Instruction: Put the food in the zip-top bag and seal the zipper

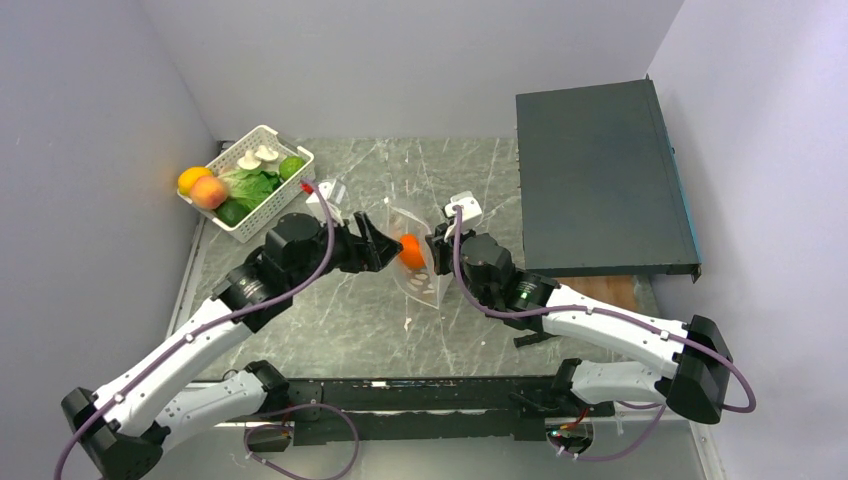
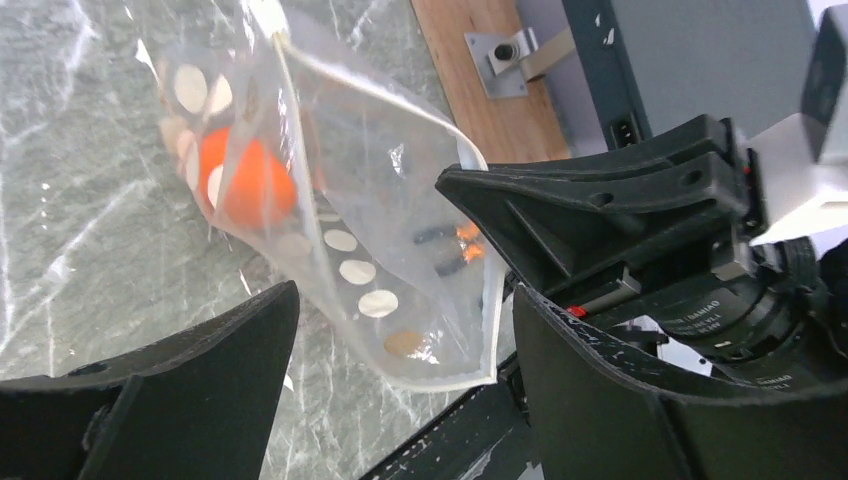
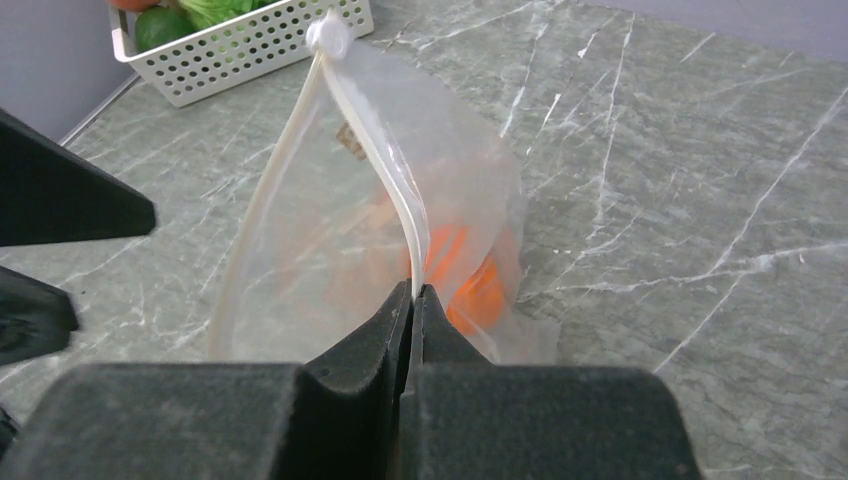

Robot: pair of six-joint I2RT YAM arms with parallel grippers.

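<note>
The clear zip top bag (image 2: pixel 400 220) hangs with its mouth spread open, pale oval spots on its film. Inside, toward the bottom, lies an orange round food item (image 2: pixel 245 178), seen through the film in both wrist views. My right gripper is shut on one edge of the bag's mouth. To the left of the bag, my left gripper (image 1: pixel 392 250) is open; between its fingers there is only air, with the bag's mouth just beyond them. In the top view, the orange food (image 1: pixel 411 252) shows between the two grippers.
At the back left stands a white basket (image 1: pixel 245 229) with fruit, lettuce and mushrooms. A large dark panel (image 1: pixel 605 180) covers the right side, above a wooden board (image 1: pixel 600 290). The marble table in front of the bag is clear.
</note>
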